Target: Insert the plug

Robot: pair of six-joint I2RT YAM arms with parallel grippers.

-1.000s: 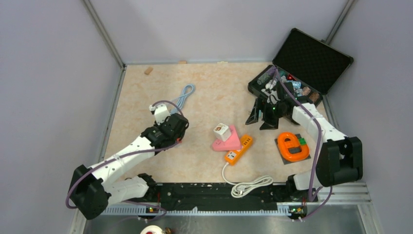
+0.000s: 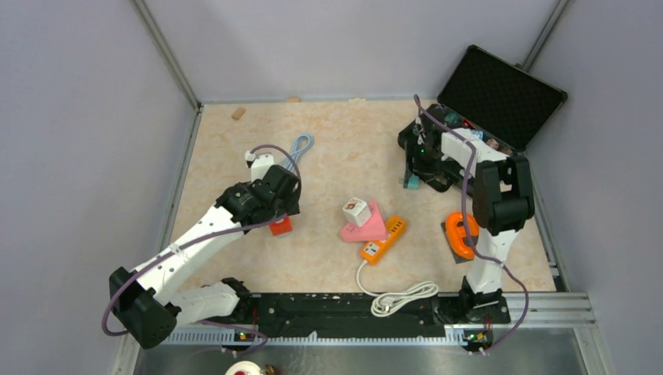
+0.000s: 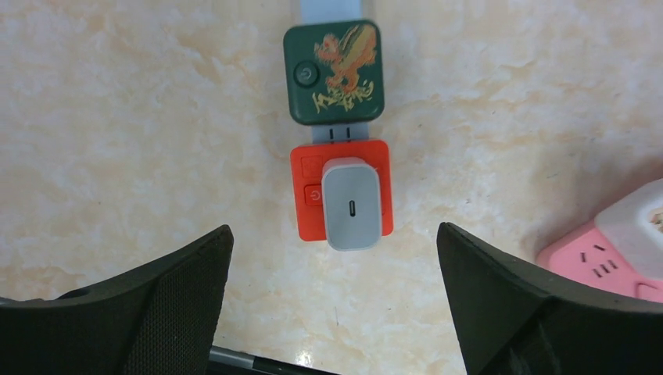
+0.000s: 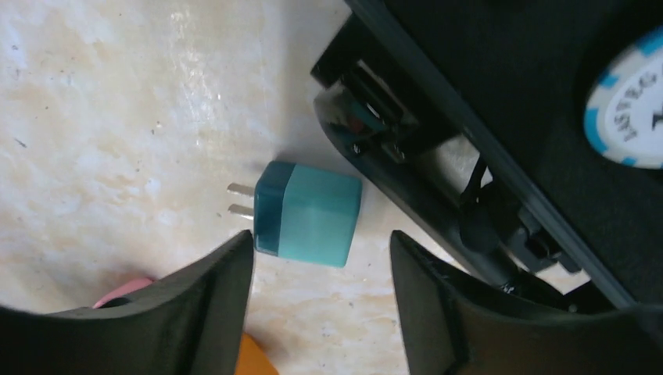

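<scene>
A teal plug with two prongs pointing left lies on the table beside the black case, between the fingertips of my right gripper, which is part open and not closed on it. In the top view it is the small teal shape. My left gripper is open above a red block with a grey top piece; a green box lies just beyond. An orange power strip with a white cable lies at the front middle.
The open black case stands at the back right. A pink block with a white cube sits in the middle, an orange ring at the front right. The back middle of the table is clear.
The right arm has moved back and left, its gripper coming over the teal plug by the case. The left arm has shifted slightly.
</scene>
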